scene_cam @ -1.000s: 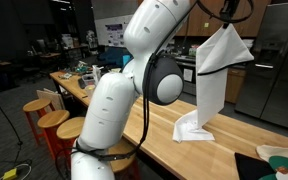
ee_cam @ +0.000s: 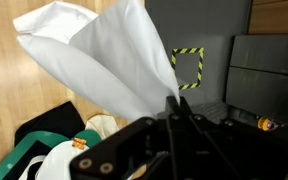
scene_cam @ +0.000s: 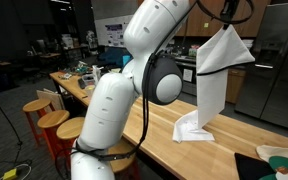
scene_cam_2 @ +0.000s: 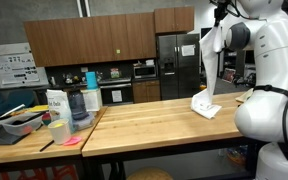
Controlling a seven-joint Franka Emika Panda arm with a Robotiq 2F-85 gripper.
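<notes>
A long white cloth [scene_cam: 216, 75] hangs from high up. Its lower end lies crumpled on the wooden table. The same cloth [scene_cam_2: 217, 60] shows at the right in exterior view 2, its foot spread on the tabletop. In the wrist view the cloth [ee_cam: 99, 55] runs from upper left and narrows towards my gripper, which is shut on its upper end. The exact pinch point is hard to make out against the dark fingers. In both exterior views the fingers are too small or cropped to read.
The wooden table [scene_cam_2: 149, 125] is mostly bare. At its right end in exterior view 1 are a black item [scene_cam: 252, 167] and a green and white item [scene_cam: 282, 158]. Stools [scene_cam: 54, 119] stand along the left side. Counter goods [scene_cam_2: 60, 131] sit far left in exterior view 2.
</notes>
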